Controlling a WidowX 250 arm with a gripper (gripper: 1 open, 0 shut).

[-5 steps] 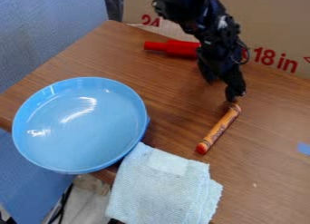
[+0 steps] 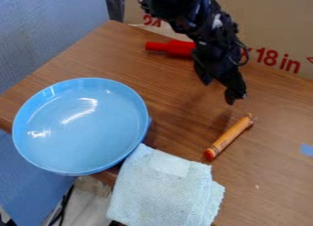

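My black gripper (image 2: 222, 88) hangs over the wooden table, just above and behind an orange marker-like stick (image 2: 230, 135) that lies diagonally on the right half of the table. I cannot tell how far apart the fingers stand; the stick lies on the table below them. A red cylindrical object (image 2: 170, 47) lies at the back, partly behind the arm. A light blue plate (image 2: 80, 124) sits at the left, and a folded pale cloth (image 2: 166, 188) lies at the front.
A cardboard box (image 2: 281, 33) with red print stands along the back edge. A small blue tape piece (image 2: 307, 149) is at the right. The table is clear at the right front and at the back left. Blue padded surfaces border the left.
My gripper is a little farther away from the orange stick than a second ago. The stick has shifted slightly. The plate, cloth and red object have not moved.
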